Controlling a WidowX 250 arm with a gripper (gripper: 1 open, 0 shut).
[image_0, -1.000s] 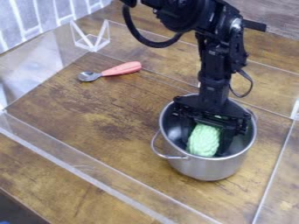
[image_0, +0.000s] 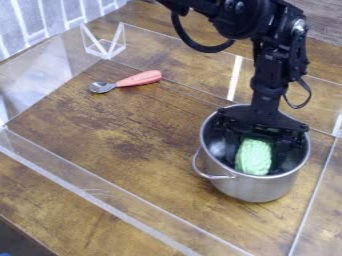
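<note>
A steel pot (image_0: 247, 182) with a wire handle stands on the wooden table at the right. Inside it lies a pale green object (image_0: 254, 156), like a cabbage. The black arm comes down from the top, and its gripper (image_0: 257, 138) is inside the pot's rim, over the green object. The fingers are dark against the dark interior, so whether they are open or touching the object cannot be made out.
A spoon with a red handle (image_0: 139, 78) lies at the upper left, near a small white wire stand (image_0: 104, 44). Clear plastic strips border the wooden table (image_0: 107, 150). The middle left is clear.
The arm has shifted slightly to the right, and the pot with the green object has moved a little with it.
</note>
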